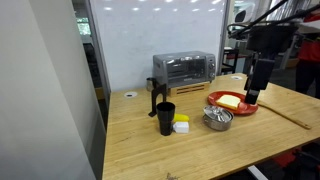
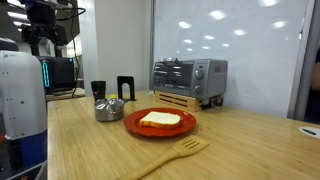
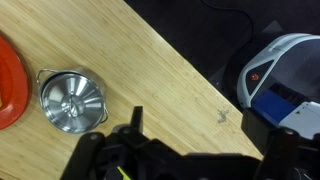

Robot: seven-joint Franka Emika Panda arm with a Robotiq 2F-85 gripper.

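Note:
My gripper [image 1: 273, 95] hangs above the right front of the table, empty. Its two dark fingers stand wide apart in the wrist view, with bare wood showing between them, so the gripper is open. To the left in that view sits a steel pot [image 3: 72, 103] with its lid on. Part of a red plate [image 3: 10, 85] shows at the left edge. In exterior view 2 a slice of bread [image 2: 160, 119] lies on the red plate [image 2: 177, 131]. A wooden spatula [image 2: 175, 155] rests on the table in front of it.
A toaster oven [image 1: 185, 70] stands at the back of the table. A black cup [image 1: 166, 119], a black stand [image 1: 157, 95], a yellow item [image 1: 181, 118] and a white item [image 1: 181, 127] are left of the pot. The table's left front is clear.

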